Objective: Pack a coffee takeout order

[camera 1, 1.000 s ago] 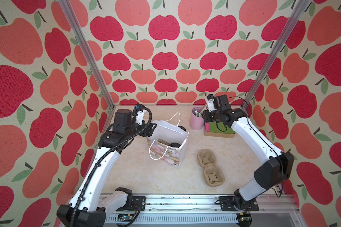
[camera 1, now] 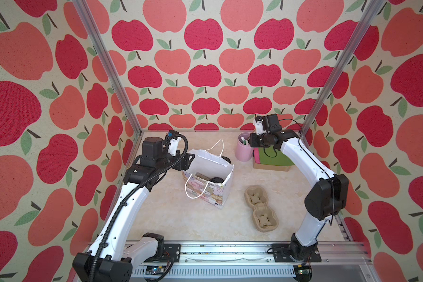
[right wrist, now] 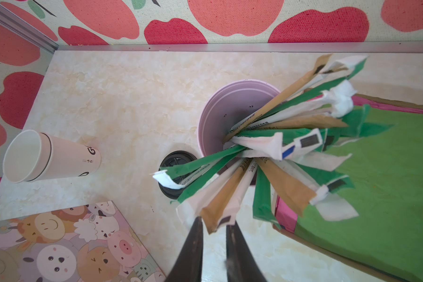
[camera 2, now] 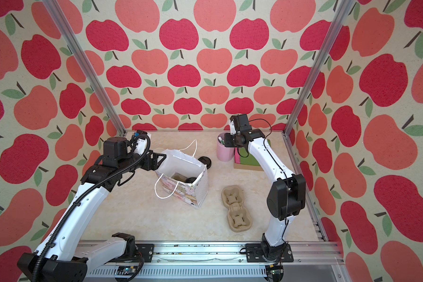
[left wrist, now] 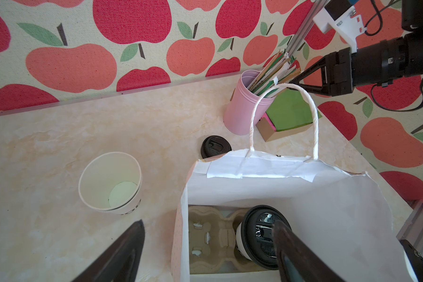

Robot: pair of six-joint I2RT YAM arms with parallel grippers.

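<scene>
A white-lined paper bag (left wrist: 296,188) with white rope handles stands upright, a cardboard cup carrier (left wrist: 211,235) inside it. One carrier slot bears a black-lidded cup (left wrist: 263,235). Over the bag's left rim my left gripper is open and empty. Paper-wrapped sticks (right wrist: 277,127) in white, green and brown fan out of a pink bucket (right wrist: 221,108). My right gripper is at the near side of this bunch, its fingers a small gap apart. A brown and a white stick end lie at that gap; whether either sits between the fingers is unclear.
Stacked empty white cups (right wrist: 65,157) stand left of the bag. A loose black lid (left wrist: 214,145) lies between bag and bucket. A box with a green top (camera 1: 279,159) adjoins the bucket. Another carrier (camera 1: 260,209) lies at the front, with bare table around it.
My right gripper has shifted slightly left and come closer to the sticks, its forearm swinging inward. The left arm and the bag look unchanged.
</scene>
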